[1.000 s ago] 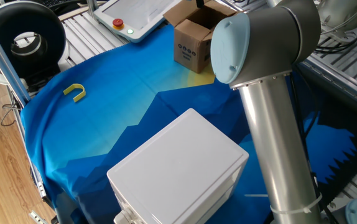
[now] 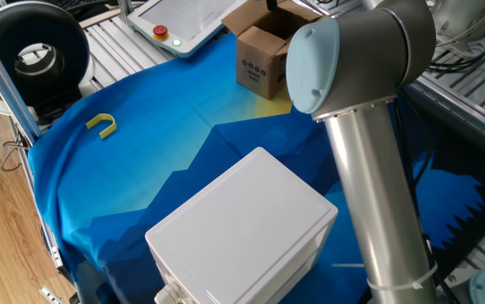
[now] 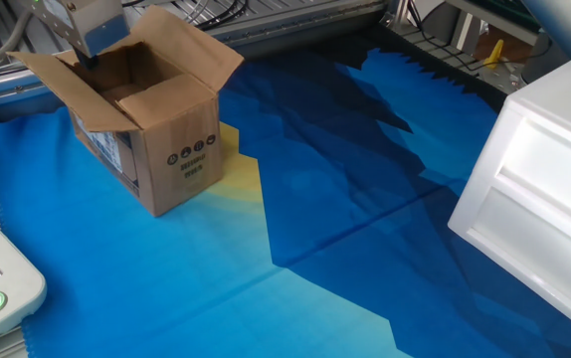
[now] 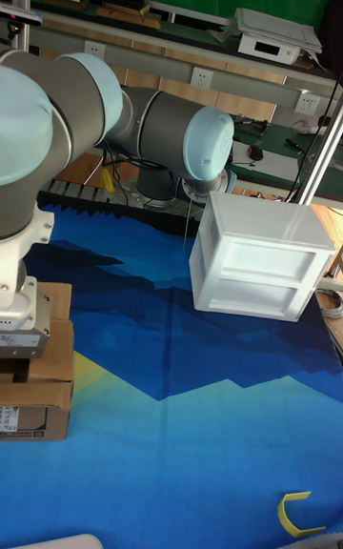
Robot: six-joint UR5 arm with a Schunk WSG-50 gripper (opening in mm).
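Observation:
Over the open cardboard box (image 3: 181, 159) hangs my gripper (image 3: 89, 62), its metal housing at the top left of exterior view 2 and a small dark tip at the box's mouth. Exterior view 3 shows the gripper housing (image 4: 26, 331) right above the box (image 4: 46, 422). Whether its fingers are open or shut cannot be made out, and the box's inside is mostly hidden. A yellow hook-shaped strip (image 2: 102, 126) lies on the blue cloth, well away from the box. The white drawer unit (image 2: 242, 224) stands upright on the cloth, both drawer fronts (image 4: 259, 256) apparently closed.
A teach pendant with a red button (image 2: 160, 32) rests beyond the cloth's edge near the box. My arm (image 2: 378, 194) reaches across the right of exterior view 1. The blue cloth (image 2: 166, 143) between box, yellow strip and drawer unit is bare.

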